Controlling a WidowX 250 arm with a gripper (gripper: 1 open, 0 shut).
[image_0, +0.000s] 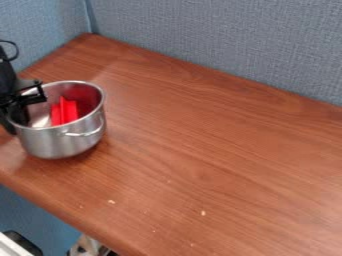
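Note:
A steel pot with a wire handle stands at the far left of the wooden table, holding a red object. My black gripper is at the pot's left rim, mostly cut off by the frame's left edge; its fingertips are hidden, so whether it grips the rim is not clear.
The wooden table is clear across the middle and right. Grey-blue padded walls line the back and left. The table's front edge runs along the lower left.

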